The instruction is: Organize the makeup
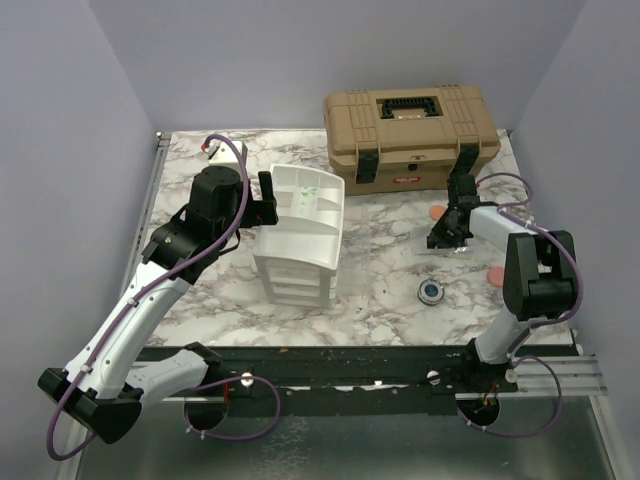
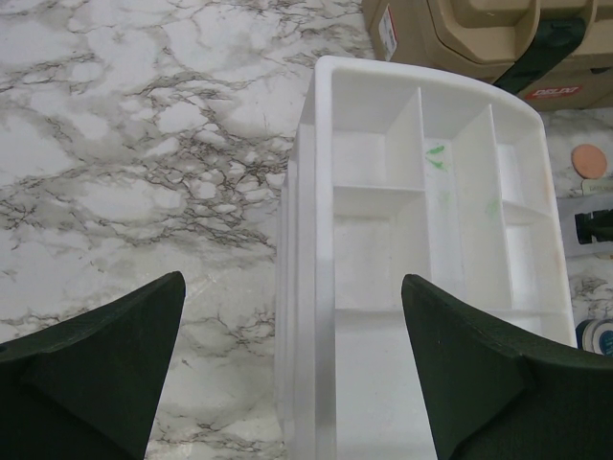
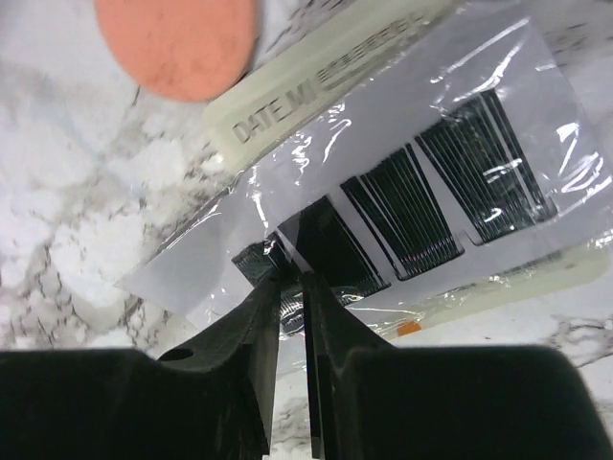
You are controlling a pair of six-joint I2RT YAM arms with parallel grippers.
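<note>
A clear plastic packet [image 3: 498, 307] with several black strips inside lies on the marble. My right gripper is down on it, fingertips close together over the left strips; whether they pinch the film I cannot tell. Peach discs [image 1: 495, 275] lie nearby, one [image 3: 177, 38] beside the packet. A small round jar [image 1: 430, 292] sits below the packet. The white compartment organizer [image 2: 374, 383] stands mid-table with empty compartments. My left gripper hovers open by its left side.
A tan case [image 1: 360, 110] fills the back right. The marble [image 2: 144, 144] left of the organizer is clear, as is the space between organizer and packet.
</note>
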